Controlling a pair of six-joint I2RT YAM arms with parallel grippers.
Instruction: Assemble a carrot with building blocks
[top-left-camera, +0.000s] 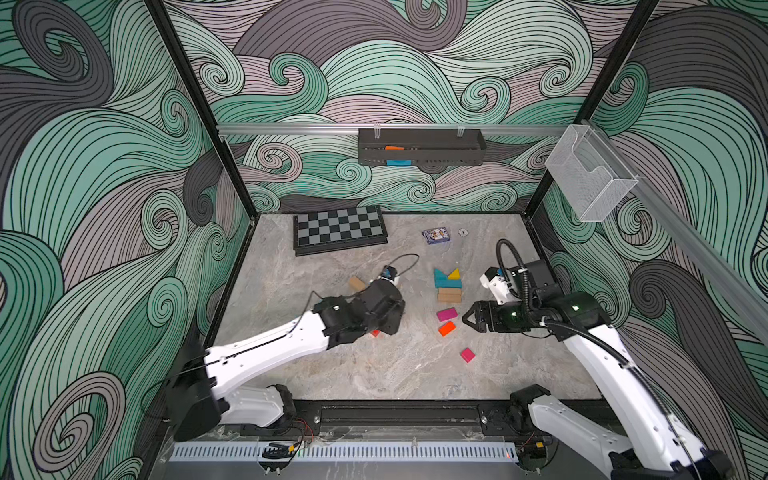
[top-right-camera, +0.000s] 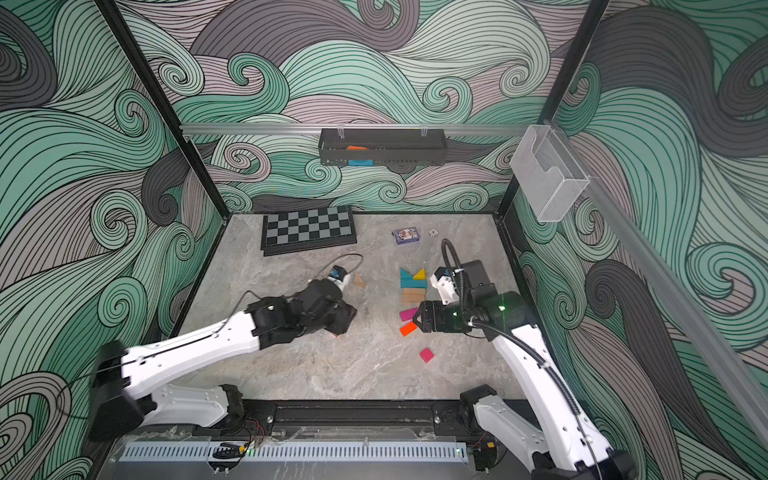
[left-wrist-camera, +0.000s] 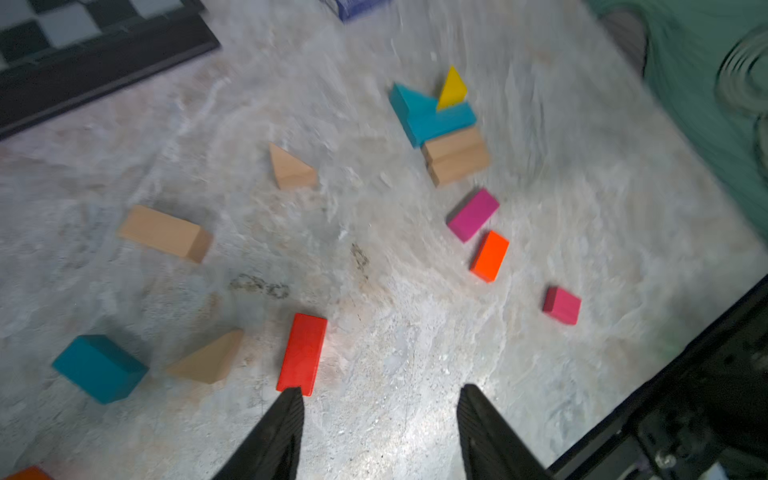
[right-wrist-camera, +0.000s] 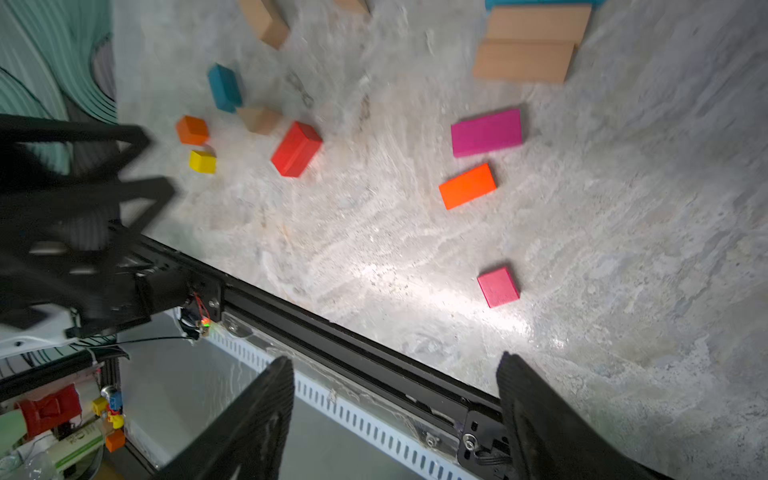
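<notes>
Blocks lie on the marble table: yellow triangle, teal pieces, two tan blocks, magenta block, orange block, pink cube, red block, tan triangles, tan bar, blue block. The teal, yellow and tan pieces form a group at centre right. My left gripper is open and empty, raised over the left-centre blocks. My right gripper is open and empty above the right side of the table, near the pink cube.
A chessboard and a card box lie at the back. A dark rail tray and a mesh basket hang above. The front centre of the table is fairly clear.
</notes>
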